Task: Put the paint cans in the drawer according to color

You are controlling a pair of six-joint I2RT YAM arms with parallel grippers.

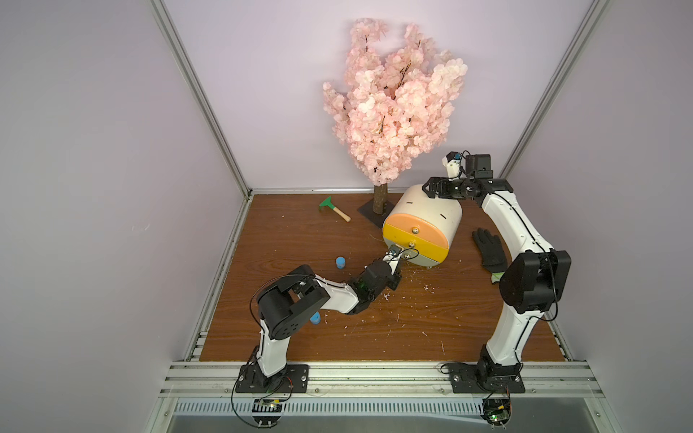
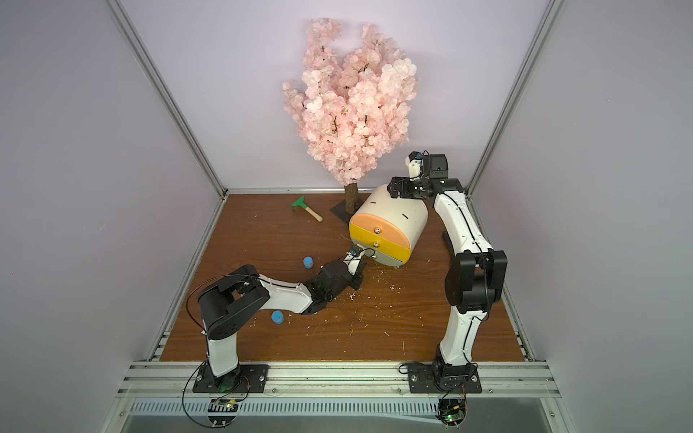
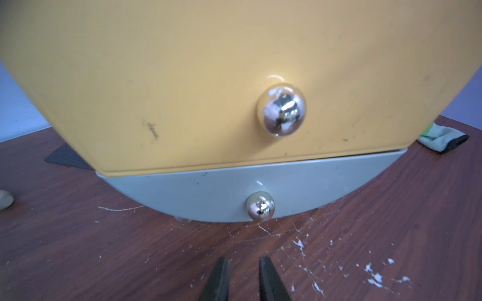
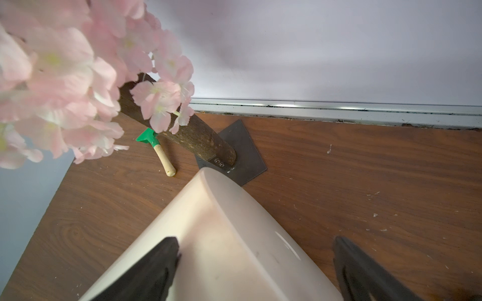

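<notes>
Two blue paint cans [image 1: 340,262] stand on the table's left half; the nearer blue can [image 2: 277,316] is beside my left forearm. The cream drawer cabinet [image 1: 433,205] has an orange drawer, a yellow drawer [image 3: 200,100] and a grey-blue bottom drawer [image 3: 216,188], each with a silver knob. A thin dark line shows above the bottom drawer's right end; otherwise all look closed. Low before it, my left gripper has its fingertips a narrow gap apart, only tabletop showing between. Above the cabinet top hangs my right gripper, wide open and empty.
The pink blossom tree [image 1: 397,101] rises behind the cabinet on a dark base [image 4: 243,150]. A green-headed tool [image 1: 335,209] lies at the back left, and a black glove [image 1: 489,249] right of the cabinet. Pale flakes litter the otherwise clear front table.
</notes>
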